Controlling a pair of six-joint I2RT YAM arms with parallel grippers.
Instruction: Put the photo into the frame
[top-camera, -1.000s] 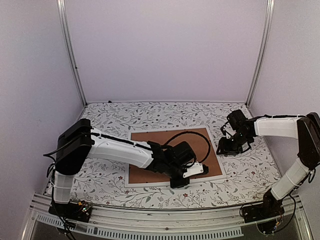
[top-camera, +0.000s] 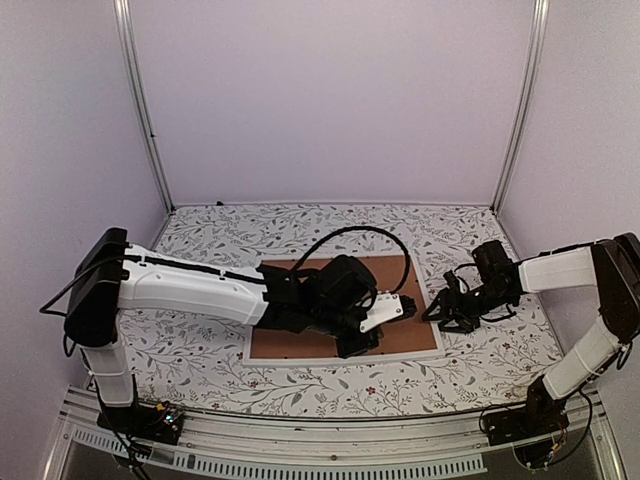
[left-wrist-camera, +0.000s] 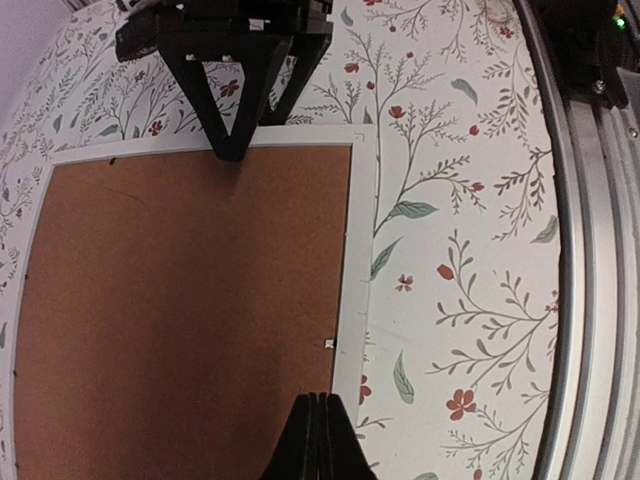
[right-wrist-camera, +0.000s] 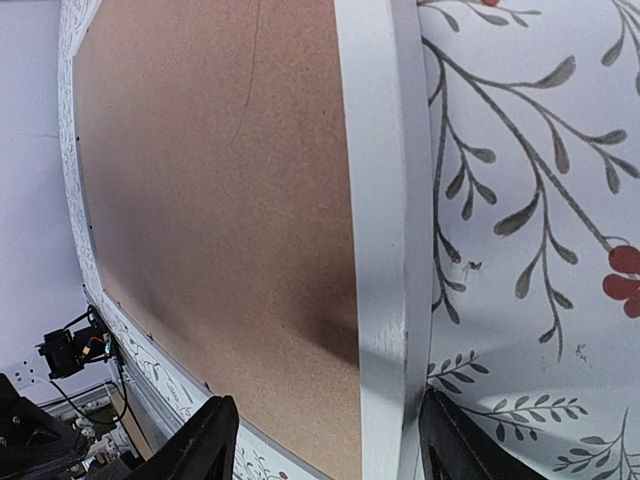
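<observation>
The white frame (top-camera: 347, 359) lies on the patterned table with its brown backing (top-camera: 290, 343) facing up; no photo shows. In the left wrist view my left gripper is shut, its fingertips together with nothing between them. The frame's near rail (left-wrist-camera: 350, 300) passes beside and beyond these fingers, outside the fingers. Over at the frame's right side, my right gripper stands open. Between its fingers runs the right rail (right-wrist-camera: 385, 200), close to the right-hand finger (right-wrist-camera: 455, 440).
Small dark tabs dot the backing's edge, with one pale tab (left-wrist-camera: 330, 344) near the left fingers. A metal rail (top-camera: 300, 430) borders the table in front. The patterned table (top-camera: 200, 235) is clear behind the frame.
My left gripper has backed away from the near rail. Its fingers missed the frame's near rail as they closed. The right gripper has come nearer the camera side and closer to the right rail.
</observation>
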